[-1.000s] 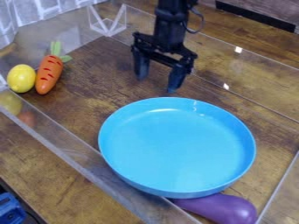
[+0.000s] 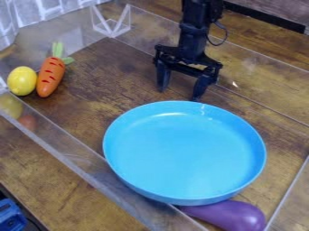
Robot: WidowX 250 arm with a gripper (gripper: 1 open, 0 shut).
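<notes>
My black gripper hangs at the top middle with its fingers spread open over the wooden floor, nothing visible between them. In front of it lies a large blue plate. At the left, a carrot with green leaves lies beside a yellow lemon. A purple eggplant lies at the bottom right, past the plate's near edge.
Transparent walls border the wooden area. Bare wood is free between the carrot and the gripper and to the right of the plate. A blue object sits at the bottom left corner.
My gripper has moved to the right and slightly down in the view from where it was a second ago. The plate, carrot, lemon and eggplant look unchanged.
</notes>
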